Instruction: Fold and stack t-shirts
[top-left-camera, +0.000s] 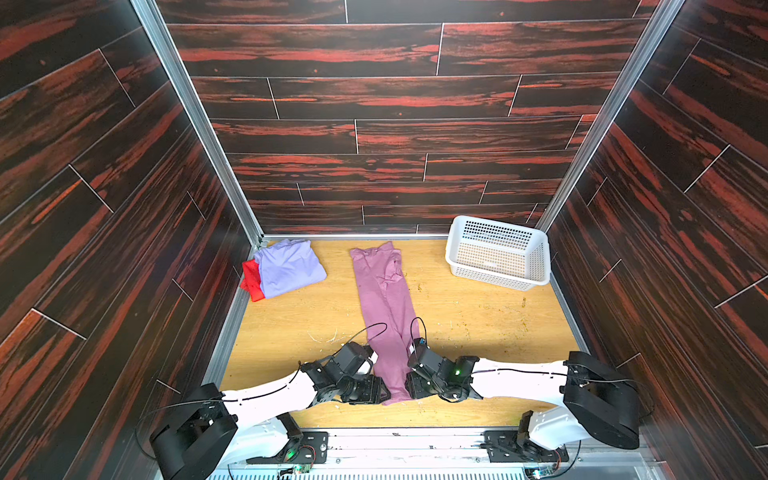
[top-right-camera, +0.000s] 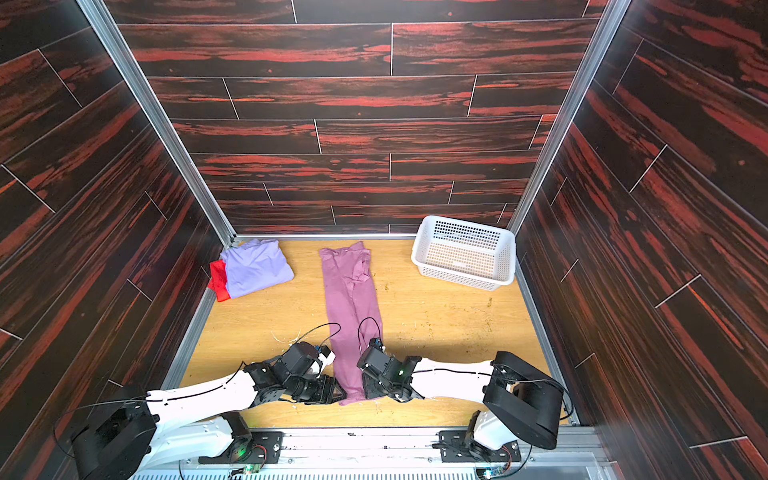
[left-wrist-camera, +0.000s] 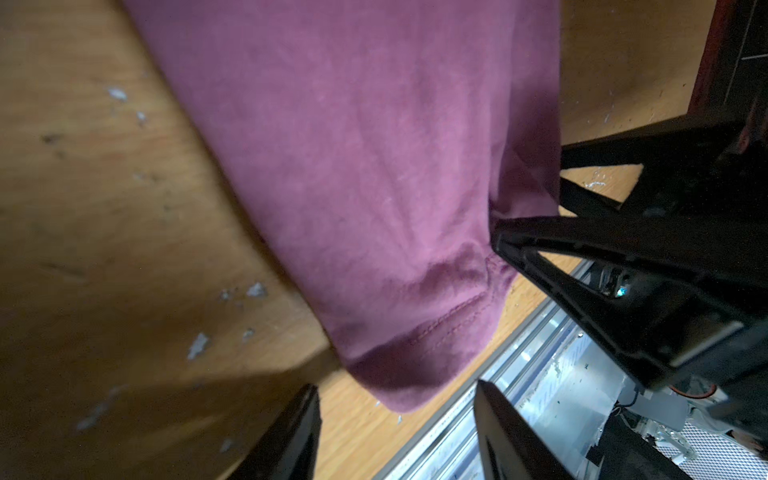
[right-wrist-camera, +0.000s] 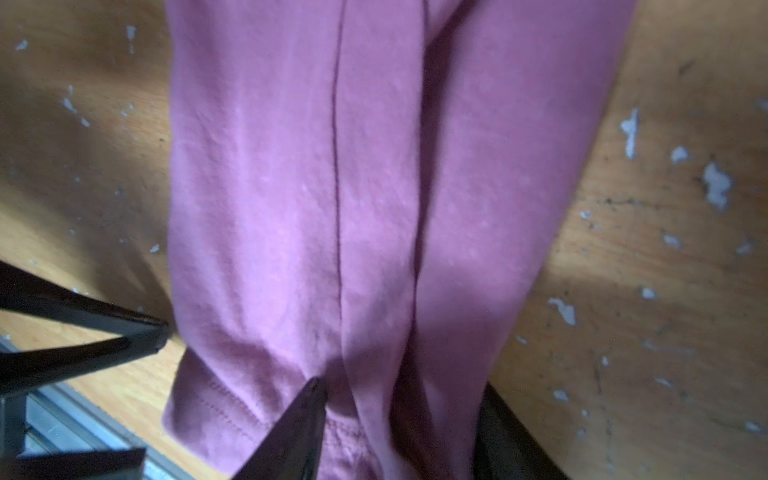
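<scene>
A mauve t-shirt (top-left-camera: 377, 296) lies as a long narrow strip down the middle of the table. At its near hem are both grippers. My left gripper is open beside the hem (left-wrist-camera: 416, 360), its two fingertips apart either side of the corner, with nothing clearly between them. My right gripper stands part open over the strip's near end, its blurred fingertips apart with folds of cloth between and beneath them; whether it grips them I cannot tell.
Folded lavender (top-left-camera: 288, 268) and red (top-left-camera: 250, 280) cloths lie at the back left. A white plastic basket (top-left-camera: 496, 276) stands at the back right. The table (top-left-camera: 496, 320) is otherwise bare either side of the strip.
</scene>
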